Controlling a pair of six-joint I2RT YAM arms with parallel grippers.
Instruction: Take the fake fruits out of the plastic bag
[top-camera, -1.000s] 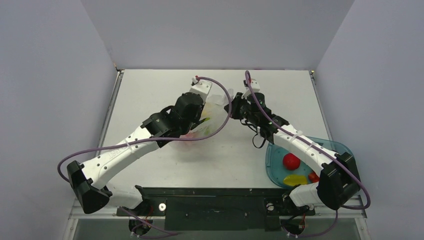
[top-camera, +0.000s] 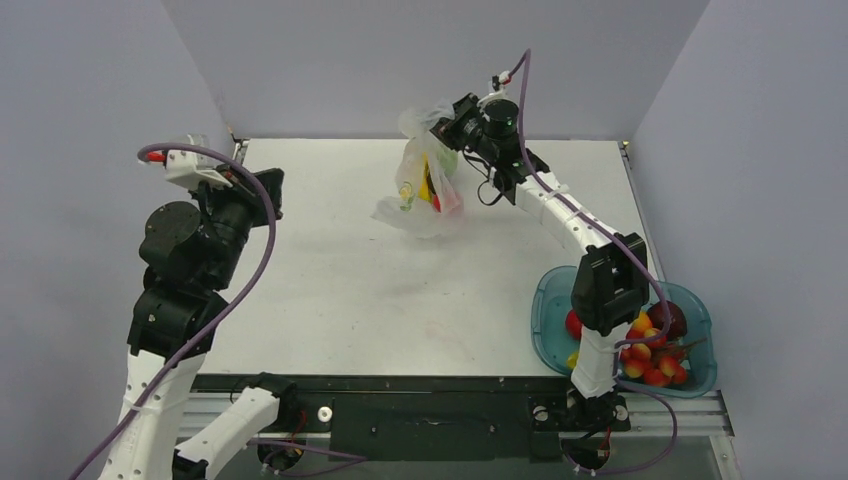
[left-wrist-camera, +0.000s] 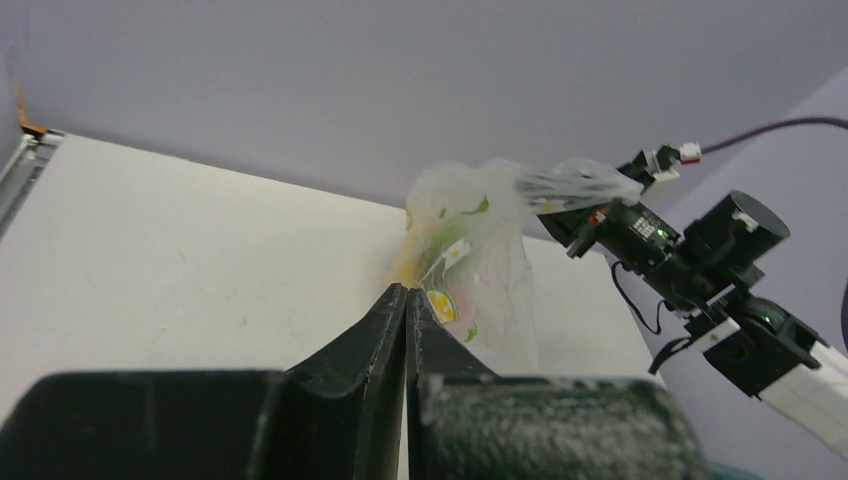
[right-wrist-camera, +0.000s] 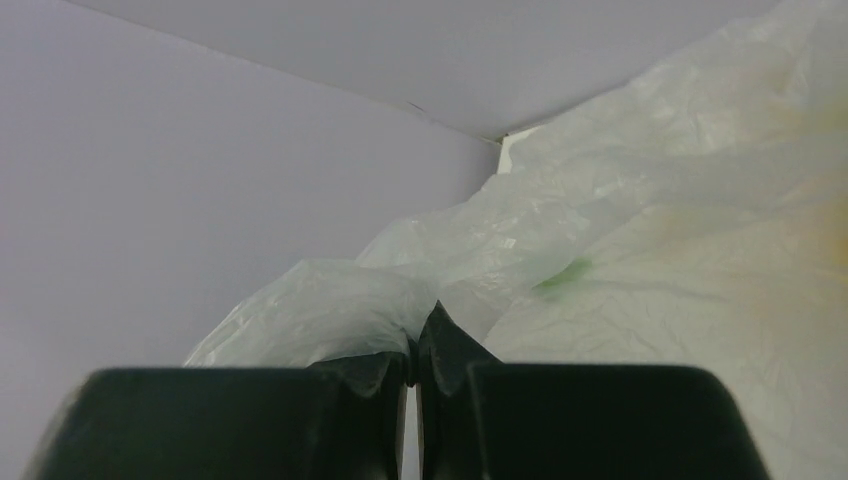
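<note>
The translucent plastic bag (top-camera: 415, 175) hangs from my right gripper (top-camera: 440, 130) near the back of the table. In the right wrist view its fingers are shut on a gathered fold of the bag (right-wrist-camera: 350, 300). Yellow and red patches show through the bag's film; I cannot tell how much is fruit and how much is print. My left gripper (top-camera: 278, 195) is far off at the table's left side. In the left wrist view its fingertips meet, with nothing between them, and the bag (left-wrist-camera: 480, 270) is well beyond them. Whether the bag's bottom touches the table is unclear.
A blue-green bin (top-camera: 545, 320) at the front right holds several fake fruits (top-camera: 655, 360), partly covered by my right arm. Bare white table (top-camera: 370, 310) fills the middle and front. Grey walls (top-camera: 430, 60) close in the back and sides.
My left gripper has left the bag and swung to the left. The right gripper has moved up and slightly left, still with the bag, which now hangs more stretched out.
</note>
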